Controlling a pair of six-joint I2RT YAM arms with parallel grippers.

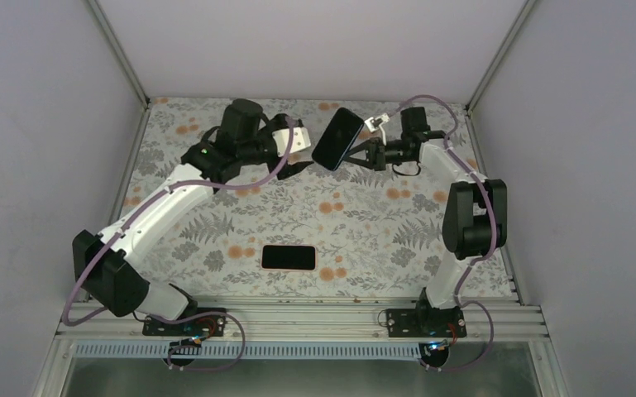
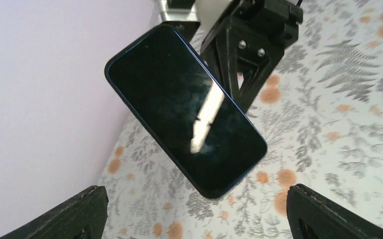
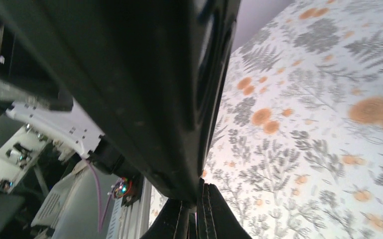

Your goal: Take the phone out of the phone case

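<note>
A black phone [image 2: 169,94] hangs tilted above the table, its glossy screen turned toward the left wrist camera. Around it runs a thin dark, bluish rim; I cannot tell whether that is a case. My right gripper [image 1: 352,156] is shut on the phone's edge. Close up in the right wrist view, the dark body of the phone [image 3: 144,99] rises from between the fingertips. To the left, my left gripper [image 1: 307,145] stands open and empty, apart from the phone, its two fingers [image 2: 87,211] widely spaced in its own view.
A second dark-screened phone [image 1: 289,257] with a pinkish edge lies flat near the front of the patterned table [image 1: 380,256]. Most of the surface around it is clear. Pale walls [image 1: 314,50] border the back and sides.
</note>
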